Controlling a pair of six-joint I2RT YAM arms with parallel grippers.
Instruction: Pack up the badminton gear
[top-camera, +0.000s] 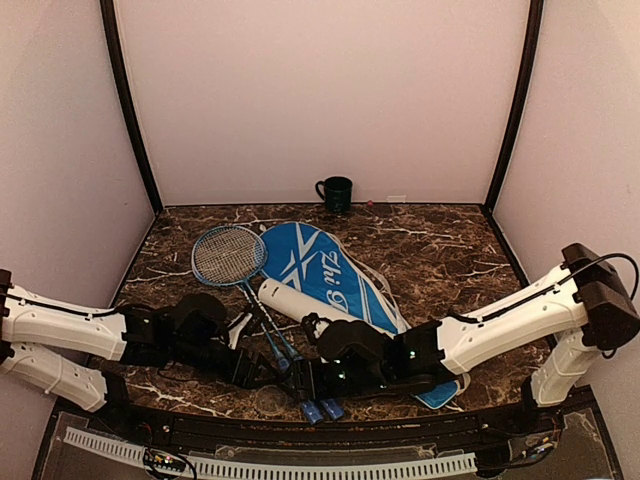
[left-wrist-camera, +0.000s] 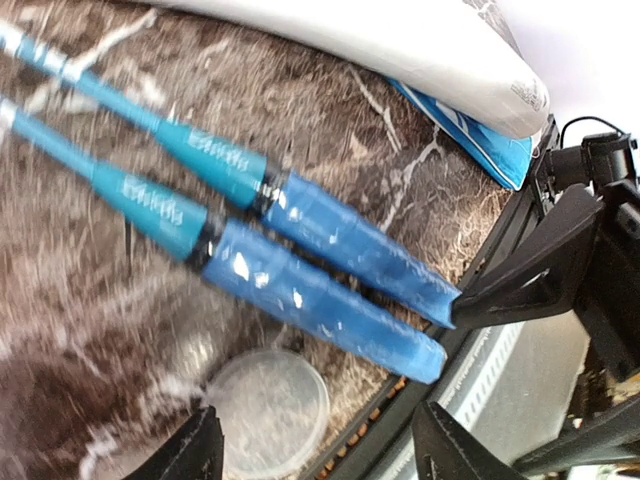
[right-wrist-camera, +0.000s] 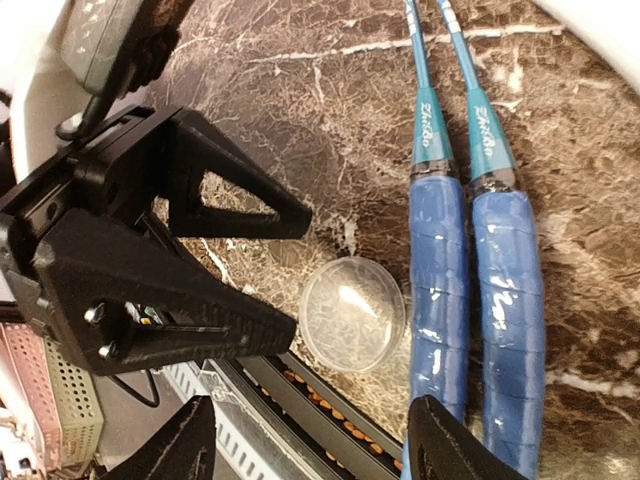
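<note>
Two rackets lie side by side, their stringed heads (top-camera: 228, 256) at the back left and blue handles (right-wrist-camera: 510, 320) near the front edge. A clear round lid (right-wrist-camera: 352, 314) rests flat on the table beside the handles. The white tube (top-camera: 312, 305) lies on the blue racket bag (top-camera: 325, 265). My left gripper is open above the table by the lid, with nothing between its fingers. My right gripper also stands open and empty, over the front edge area near the handles. Both sit close together in the top view, covering part of the shafts.
A dark green mug (top-camera: 337, 194) stands against the back wall. The marbled table (top-camera: 440, 250) is clear at the back right. A black rail with a white slotted strip (top-camera: 270, 465) runs along the front edge.
</note>
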